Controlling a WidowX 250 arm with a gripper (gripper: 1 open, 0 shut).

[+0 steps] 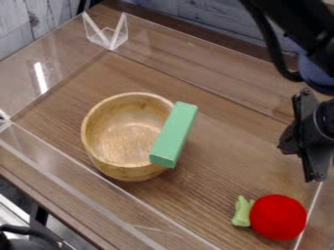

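Note:
My black gripper [308, 162] is at the right edge of the camera view, over the table [222, 78], above and a little right of a red round object with a small green top [279, 216], which lies at the lower right. The gripper is shut, with nothing visible between its fingers. A wooden bowl [115, 130] sits left of centre, with a green block [174, 134] resting at its right side.
A clear wire-like or plastic item [104, 29] stands at the upper left. The middle and back of the table are open. The table's front edge runs along the lower left.

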